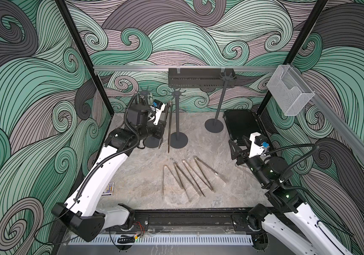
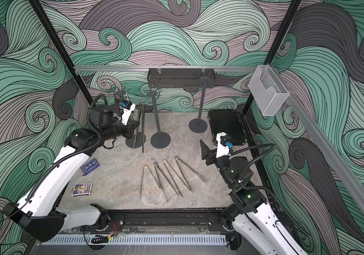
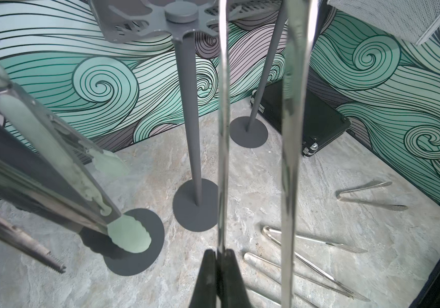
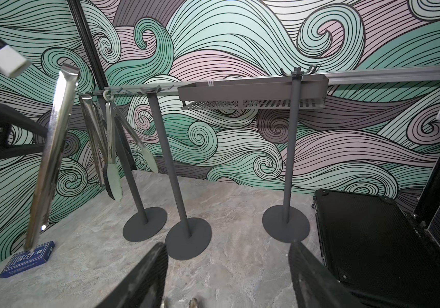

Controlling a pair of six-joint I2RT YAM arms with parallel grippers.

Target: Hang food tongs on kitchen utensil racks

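My left gripper is shut on one arm of steel tongs [image 3: 293, 154], held upright beside the racks in the left wrist view. Several tongs, some with green heads [image 3: 127, 233], hang from the left rack [image 4: 136, 219]. The middle rack [image 3: 186, 102] and the right rack [image 4: 292, 143] show empty hooks. More steel tongs [image 1: 190, 174] lie on the table front. My right gripper stands open at the right, over the table, with nothing between its fingers.
A black case [image 1: 241, 127] lies at the back right. A wire basket [image 1: 288, 89] and a dark shelf [image 1: 199, 76] hang from the rails. Card boxes [image 2: 90, 166] lie at the left edge.
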